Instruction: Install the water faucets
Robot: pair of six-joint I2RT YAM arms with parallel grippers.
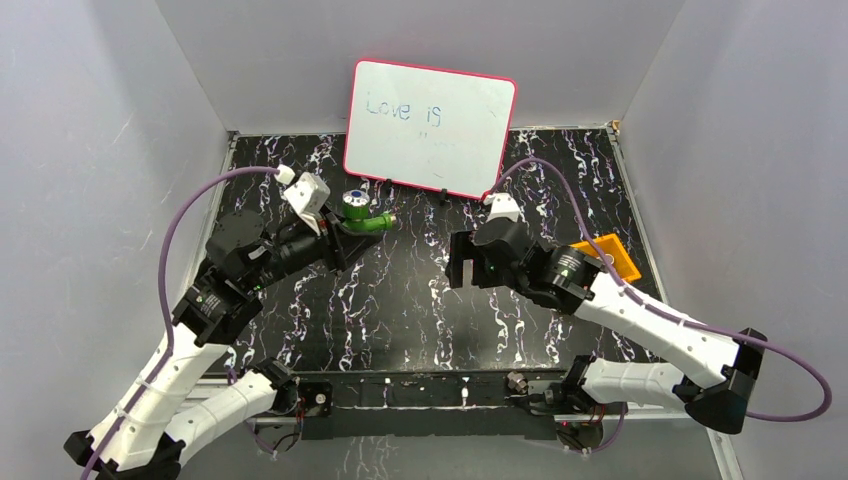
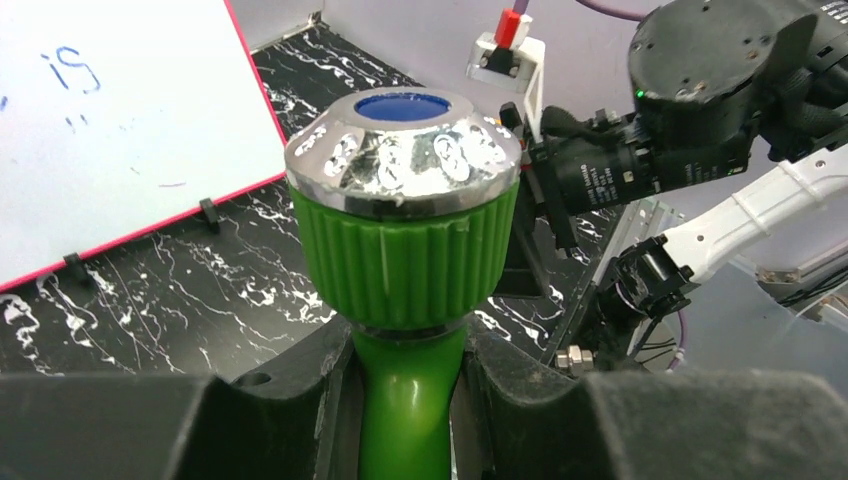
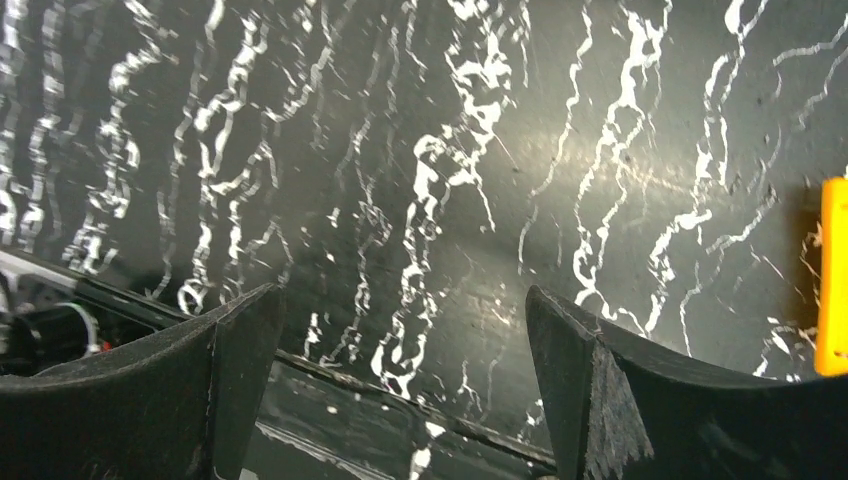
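Observation:
A green faucet (image 2: 405, 250) with a chrome cap and a blue disc on top is held by my left gripper (image 1: 350, 242), whose fingers close around its green body. In the top view, the faucet's brass-tipped spout (image 1: 380, 222) points right, clear of anything else. My right gripper (image 1: 466, 268) stands open over the middle of the table. Only bare marble shows between its fingers in the right wrist view. A small silvery metal piece (image 1: 516, 382) rests by the table's front edge, out of both grippers; its exact shape is too small to tell.
An orange box (image 1: 627, 262) sits on the right, partly behind the right arm. At the back leans a whiteboard (image 1: 430, 135) with a red frame. The black marble table (image 1: 420, 330) is clear in the middle.

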